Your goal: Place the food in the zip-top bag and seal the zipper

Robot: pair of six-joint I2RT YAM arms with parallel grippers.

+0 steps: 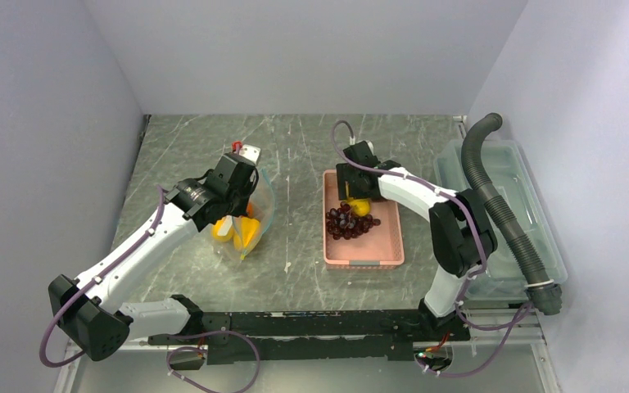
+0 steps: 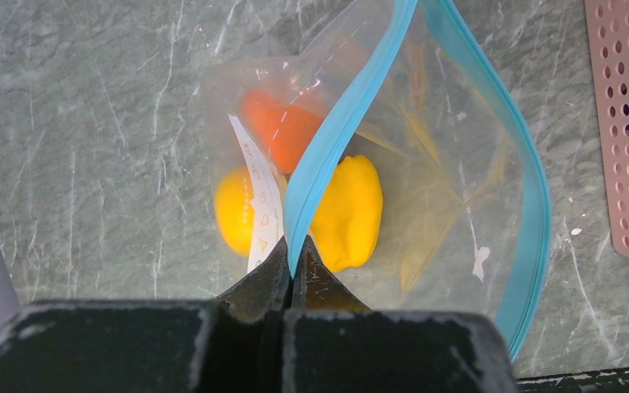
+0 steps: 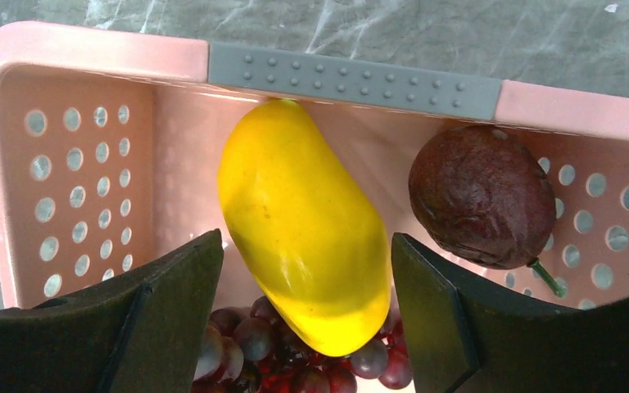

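Note:
In the left wrist view the clear zip top bag (image 2: 438, 213) stands with its blue zipper rims apart, its mouth open. My left gripper is shut on one zipper rim. Inside the bag are a yellow pepper (image 2: 349, 213), an orange item (image 2: 282, 127) and a round yellow fruit (image 2: 234, 211). Over the pink basket (image 3: 74, 53), my right gripper is open, one finger on either side of a yellow mango-like fruit (image 3: 303, 205). Dark red grapes (image 3: 254, 340) lie by its lower end. A dark purple round fruit (image 3: 483, 196) rests in the basket's corner.
A clear bin (image 1: 508, 278) stands at the far right, with a grey hose (image 1: 504, 213) across it. Bare grey tabletop (image 1: 299, 221) lies between bag and basket. Walls (image 1: 295, 57) close off the back and sides.

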